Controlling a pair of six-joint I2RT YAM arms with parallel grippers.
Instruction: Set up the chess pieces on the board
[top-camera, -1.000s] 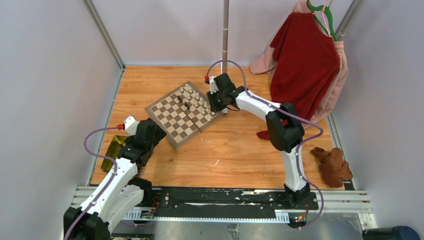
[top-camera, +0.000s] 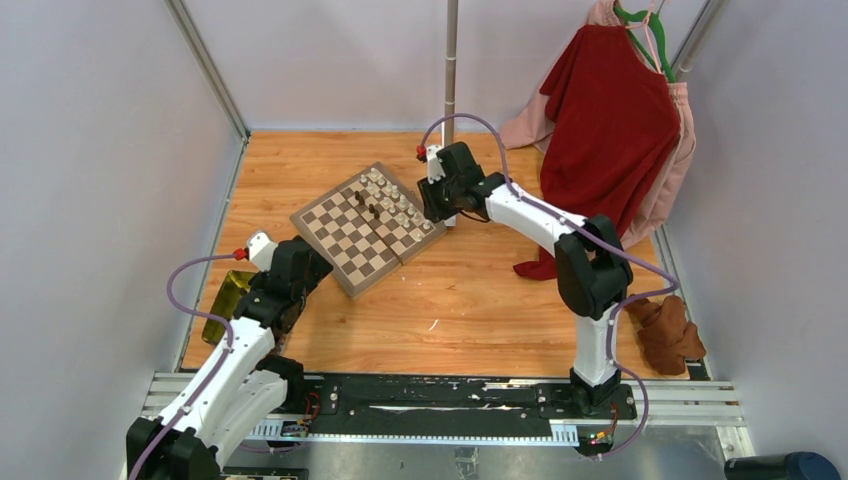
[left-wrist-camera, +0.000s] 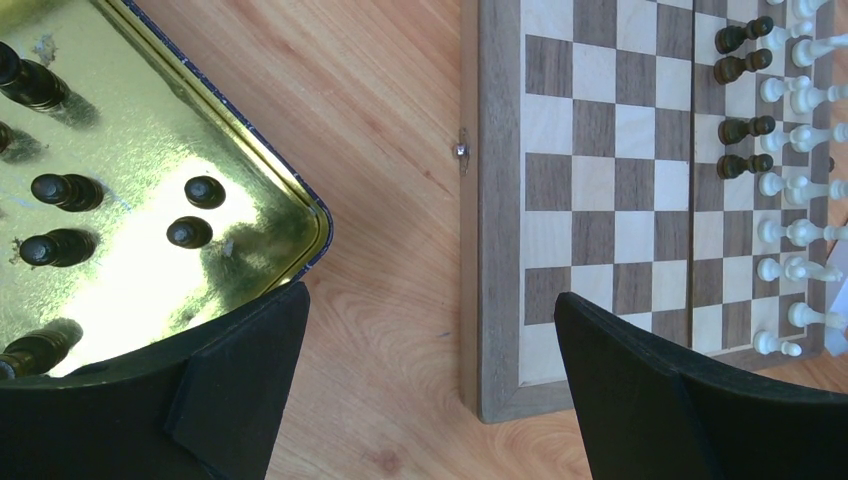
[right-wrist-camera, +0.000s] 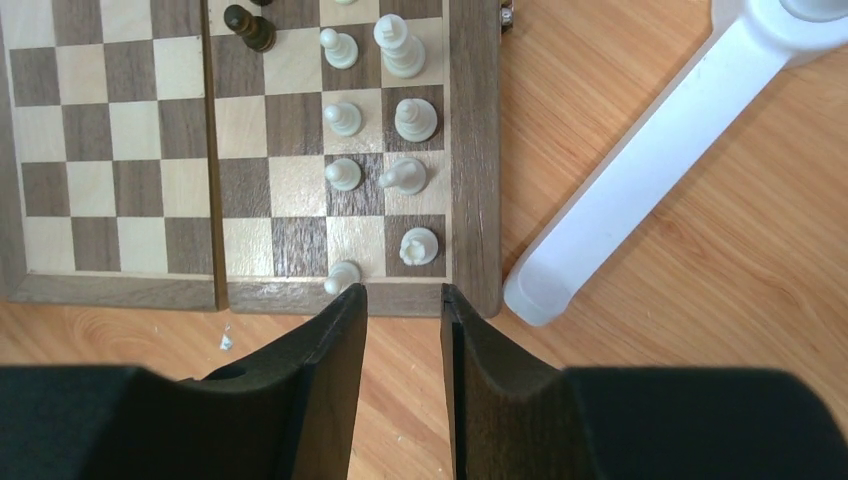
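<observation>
The chessboard (top-camera: 340, 240) lies open mid-table, white pieces along its far side, among them a white pawn (right-wrist-camera: 342, 278) and a white rook (right-wrist-camera: 418, 247), and several dark pieces, one a dark pawn (right-wrist-camera: 256, 30), standing in front of them. Several dark pieces (left-wrist-camera: 62, 190) are in the gold tray (left-wrist-camera: 140, 280) left of the board. My left gripper hangs open between tray and board, nothing between its fingers. My right gripper is over the board's edge by the white pieces, its fingers apart and empty.
A white pole base (right-wrist-camera: 640, 160) stands beside the board. Red and pink clothes (top-camera: 610, 120) hang at the back right, and a brown plush toy (top-camera: 665, 335) lies at the front right. The front middle of the table (top-camera: 470, 320) is clear.
My right arm has shifted slightly right, its gripper moving up and to the right in the top view. The left arm is unchanged.
</observation>
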